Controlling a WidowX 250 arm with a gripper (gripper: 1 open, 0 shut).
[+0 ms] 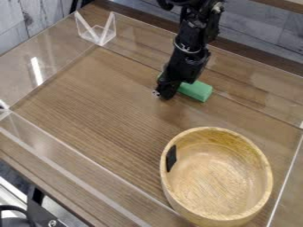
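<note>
My black gripper (169, 88) reaches down from the top centre to the wooden table, its fingertips low beside a green rectangular block (196, 90). The block lies on the wood, partly hidden behind the gripper on its left side. Whether anything sits between the fingers is too small and dark to tell.
A large tan bowl (219, 177) with a dark clip on its left rim stands at the lower right. A clear wire-like holder (97, 28) stands at the back left. The left and middle of the table (89, 124) are otherwise clear.
</note>
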